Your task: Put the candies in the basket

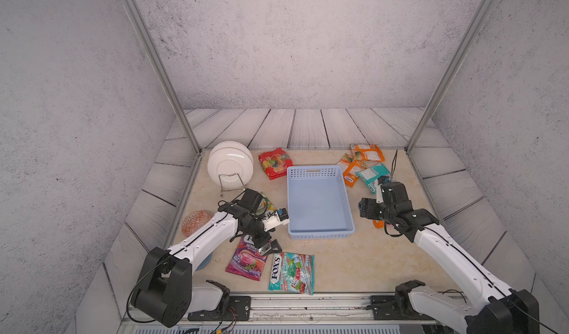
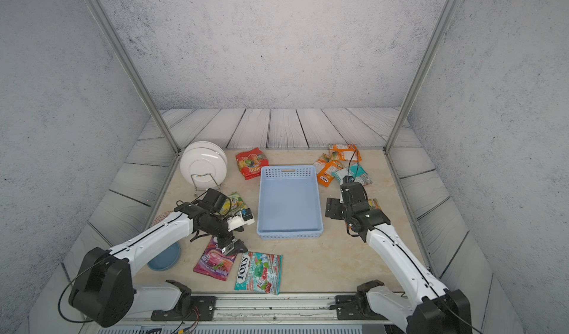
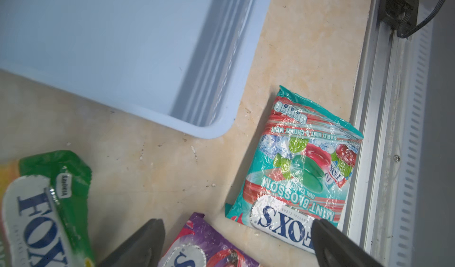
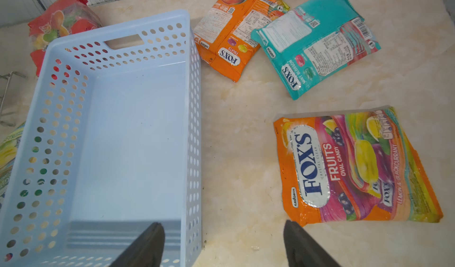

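Note:
The light blue basket (image 1: 320,236) stands empty in the middle of the table. Left of it, my left gripper is open above the purple candy bag (image 1: 247,261) and the teal mint bag (image 3: 303,172). A green candy bag (image 3: 45,210) lies by the basket's left side. My right gripper has its fingers apart and empty, hovering over the basket's right edge. To its right lies an orange fruits bag (image 4: 355,167). A teal bag (image 4: 317,39) and orange bags (image 4: 239,27) lie farther back; a red bag (image 1: 275,163) sits behind the basket's left corner.
White plates (image 1: 230,163) stand in a wire rack at the back left. A patterned bowl (image 1: 195,221) and a blue bowl (image 2: 164,257) sit at the left edge. The table front right of the basket is clear.

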